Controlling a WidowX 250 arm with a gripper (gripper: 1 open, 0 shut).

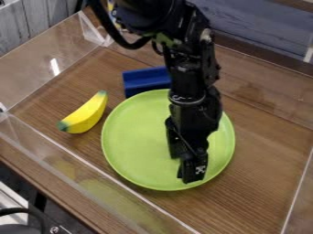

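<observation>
My black gripper (189,160) reaches down over a green plate (137,155), its fingertips low at the plate's right-middle part. The dark shape of the fingers covers whatever may lie between or behind them; a small dark patch there cannot be told apart from the gripper. A yellow banana (83,113) lies on the wooden table left of the plate. A blue block-like object (145,80) sits behind the plate, partly hidden by the arm.
The wooden table (259,169) is clear to the right of the plate. Clear raised edges border it at left and right, with a blue-grey panel (263,46) at the back.
</observation>
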